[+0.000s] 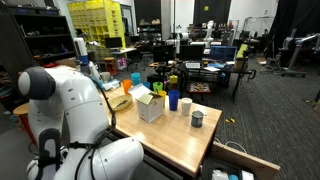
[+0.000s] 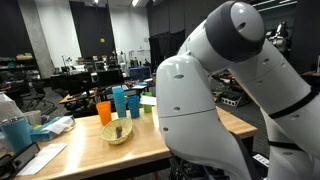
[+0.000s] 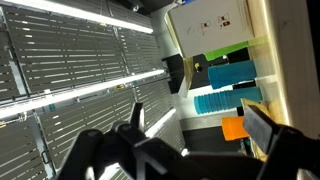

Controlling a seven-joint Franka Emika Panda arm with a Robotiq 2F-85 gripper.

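Note:
In the wrist view my gripper is open, its two dark fingers spread apart. No object shows between them, though blurred dark parts fill the lower edge. Beyond the fingers, the tabletop runs along the right, with an orange cup, teal cups, a blue cup and a pale box. The white arm stands at the table's left end in exterior view 1. I cannot make out the fingers in either exterior view.
On the wooden table are a blue cup, a white cup, a metal mug and an open box. A shallow basket sits near the arm. The table's front right is clear.

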